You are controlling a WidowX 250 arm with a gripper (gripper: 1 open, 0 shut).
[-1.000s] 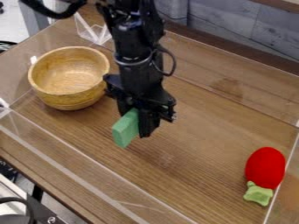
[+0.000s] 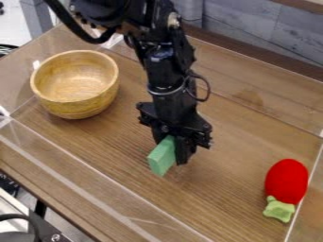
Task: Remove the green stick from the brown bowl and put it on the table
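Note:
A short green stick [image 2: 161,156] is gripped in my gripper [image 2: 173,142], over the table to the right of the brown bowl. The black fingers close around its upper end, and its lower part points down and toward the camera. Whether its bottom touches the wood cannot be told from this view. At the upper left stands the brown bowl [image 2: 47,83], its inside looking empty. The table [image 2: 89,156] is bare wood below and around the stick.
A red object with a green end [image 2: 288,180] lies near the right edge. Behind the arm, a clear plastic item [image 2: 111,38] is partly visible. Much of the middle and front of the table is free.
My gripper has moved to the right and slightly lower in the picture, carrying the green stick farther from the bowl. Bowl and red object have stayed put.

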